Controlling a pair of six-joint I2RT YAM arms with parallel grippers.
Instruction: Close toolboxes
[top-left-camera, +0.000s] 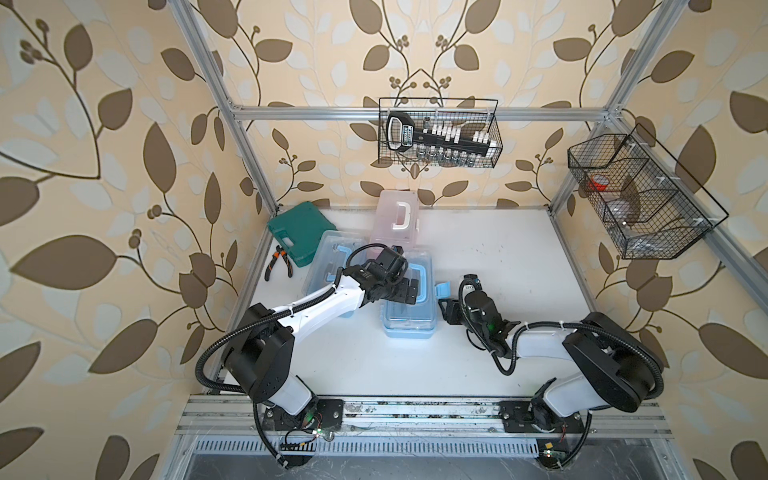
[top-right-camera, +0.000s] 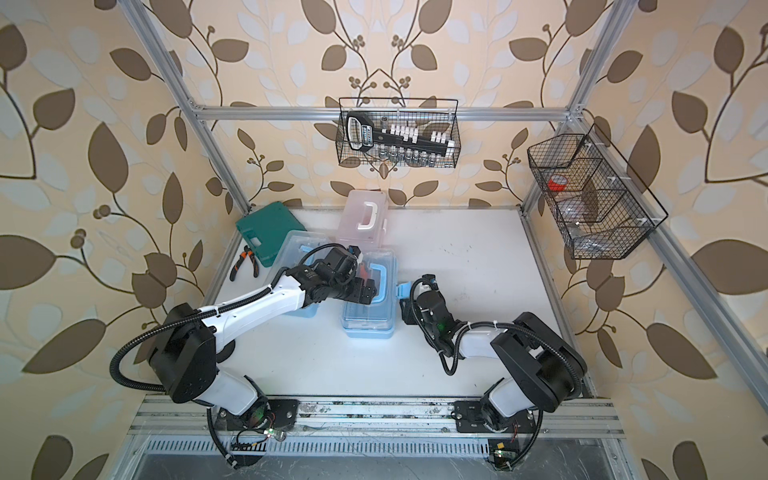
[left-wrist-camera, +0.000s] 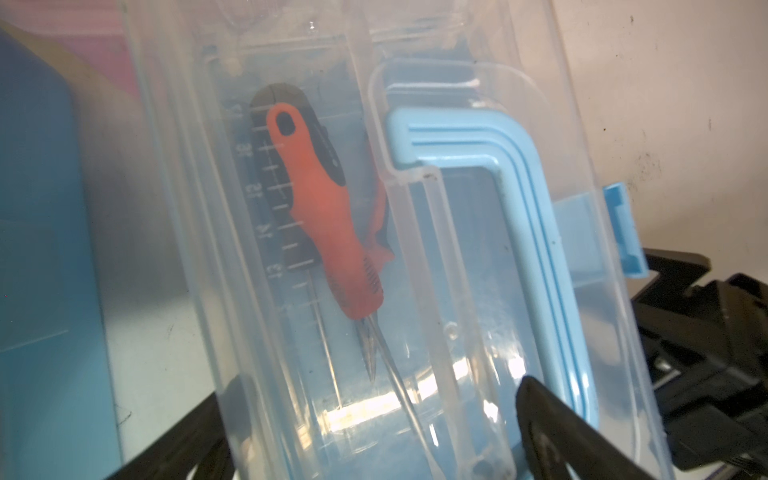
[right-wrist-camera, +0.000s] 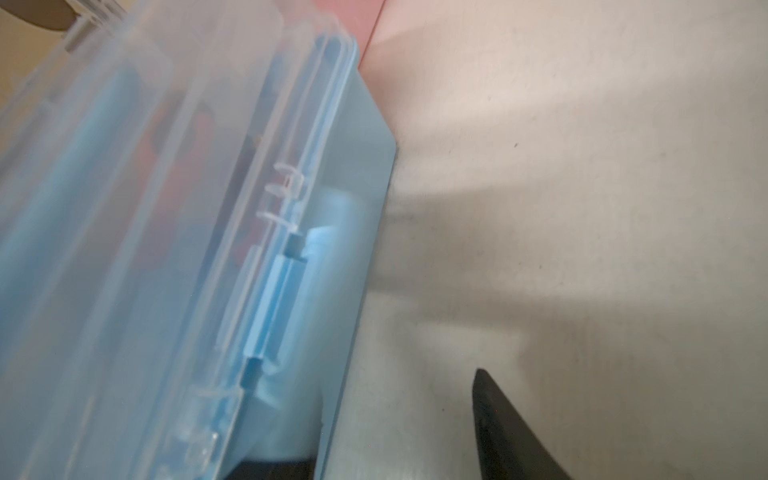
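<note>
The clear blue toolbox (top-left-camera: 409, 316) in the middle holds a red-handled screwdriver (left-wrist-camera: 328, 224) under its transparent lid. My left gripper is open over the lid, its fingers on either side of the view's lower part. At the box's right side a light blue latch (left-wrist-camera: 628, 232) sticks out, and my right gripper stands open beside that side, low near the table. Another blue toolbox (top-right-camera: 292, 256) lies to the left, partly hidden by my left arm.
A pink case (top-left-camera: 388, 204) and a green case (top-left-camera: 296, 232) lie at the back, with pliers (top-right-camera: 240, 264) at the left. Wire baskets (top-left-camera: 440, 136) hang on the back and right walls. The table's right half (top-left-camera: 504, 240) is clear.
</note>
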